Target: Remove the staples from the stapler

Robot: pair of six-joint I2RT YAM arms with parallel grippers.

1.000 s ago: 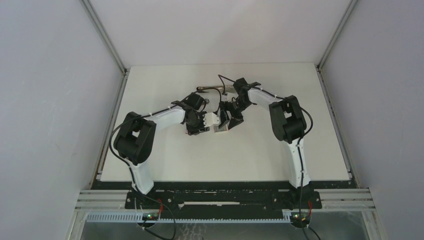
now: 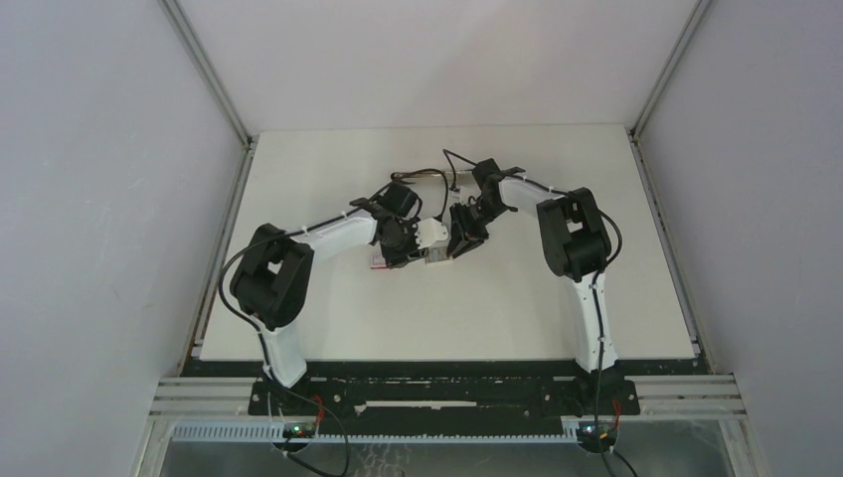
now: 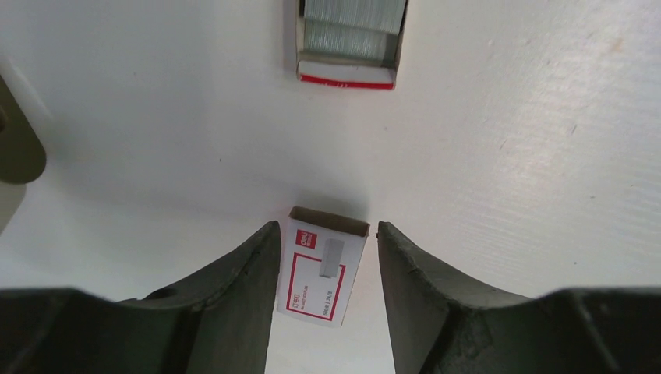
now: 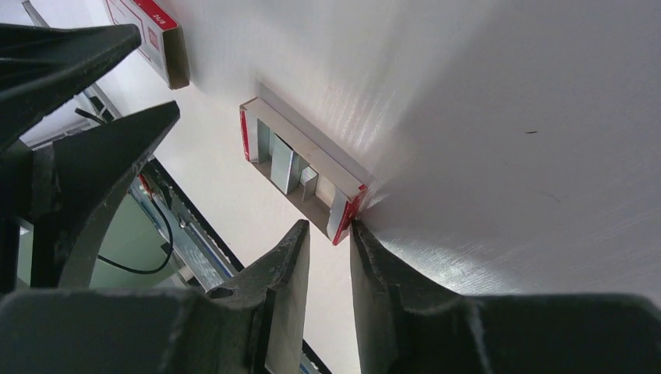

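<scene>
An open staple box (image 2: 437,254) with silver staple strips inside lies on the table; it is also at the top of the left wrist view (image 3: 351,39). My right gripper is part open, its fingertips at the red-ended corner of that open box (image 4: 304,148). An open-ended white-and-red box (image 3: 308,288) sleeve lies between the fingers of my left gripper, which is open above it. In the right wrist view the left gripper's dark fingers are at upper left. The stapler is mostly hidden under the arms in the top view.
The edge of a dark object (image 3: 15,140), perhaps the stapler, shows at the left wrist view's left. The table (image 2: 318,328) is clear at the front and sides. Both arms are close together at the centre.
My right gripper has moved slightly right. The left arm has shifted a little rightward, uncovering part of the red-and-white box in the top view.
</scene>
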